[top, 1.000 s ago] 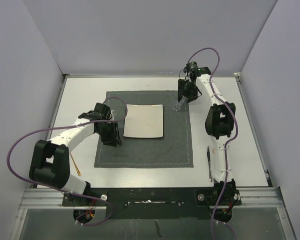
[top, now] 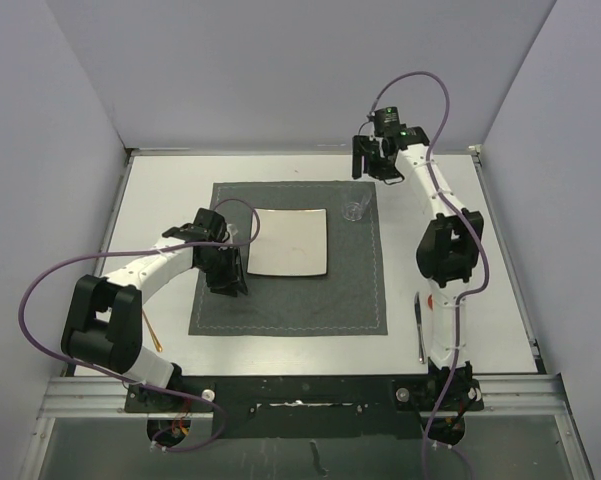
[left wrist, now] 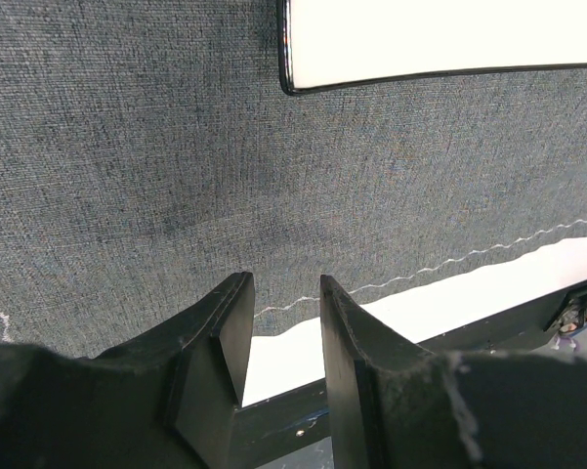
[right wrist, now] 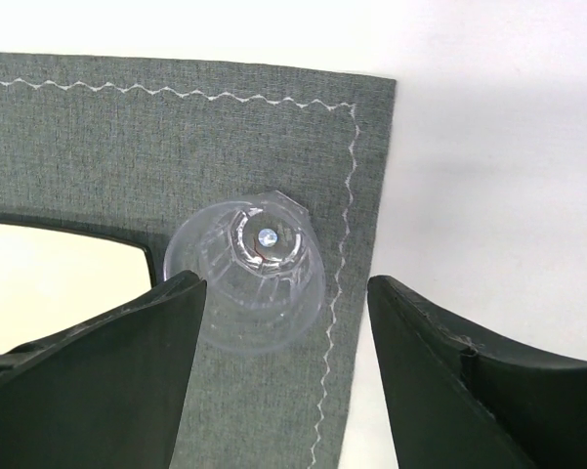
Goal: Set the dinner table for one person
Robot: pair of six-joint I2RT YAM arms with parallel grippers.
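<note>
A cream square plate (top: 287, 242) with a dark edge lies on the grey placemat (top: 280, 310). At the mat's back right corner stands a clear glass (right wrist: 244, 293); my right gripper is open above it, nothing held. My left gripper is over the mat near the plate's left front, part open with nothing between its fingers. A slim dark utensil (top: 419, 325) lies right of the mat, a small red object (top: 430, 302) beside it. A thin light wooden-coloured utensil (top: 152, 329) lies left of the mat, partly hidden by the left arm.
Bare white table surrounds the mat, with walls at back and sides. The middle front of the mat is clear. Purple cables loop over both arms.
My right gripper has risen and moved back from the glass, which stays on the mat. The left arm has hardly moved.
</note>
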